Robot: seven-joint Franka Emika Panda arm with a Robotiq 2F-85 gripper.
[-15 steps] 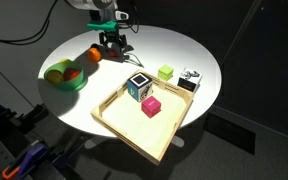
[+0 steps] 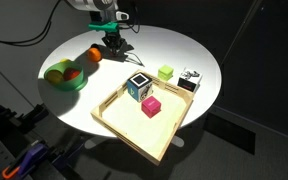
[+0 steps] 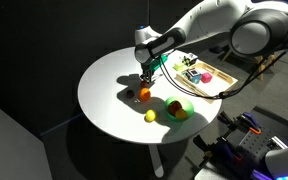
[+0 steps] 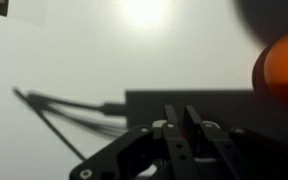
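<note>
My gripper [image 2: 113, 46] is low over the far side of the round white table, pointing down. In the wrist view its two fingers [image 4: 171, 116] stand close together, with a narrow gap. A small dark red thing [image 4: 189, 124] shows beside or between them, mostly hidden; whether it is gripped I cannot tell. An orange ball [image 4: 286, 70] lies to the right of the fingers, apart from them. In the first exterior view that orange ball [image 2: 95, 55] rests just left of the gripper.
A green bowl [image 3: 192, 116] holds round fruit, with a yellow ball [image 3: 151, 115] outside it. Nearer the front, a wooden tray [image 2: 131, 143] carries a patterned cube [image 2: 139, 86] and a pink cube [image 2: 151, 106]. A lime cube [image 2: 165, 72] and a black-and-white box [image 2: 190, 79] stand beyond it.
The red thing under my gripper shows less clearly now than before. The gripper's fingers have closed together; the orange ball and the other objects look the same.
</note>
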